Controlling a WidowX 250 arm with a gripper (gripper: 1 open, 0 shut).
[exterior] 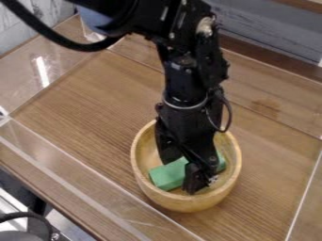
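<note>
A tan round bowl [146,167] sits on the wooden table, holding a green block [168,176]. My black gripper [191,168] reaches down into the bowl over the block, partly covering it and the bowl's right half. The gripper is open; whether its fingers touch the block is hard to tell.
The wooden tabletop [70,104] is clear to the left and right of the bowl. A pale raised edge runs along the back right, and a black cable lies at the bottom left.
</note>
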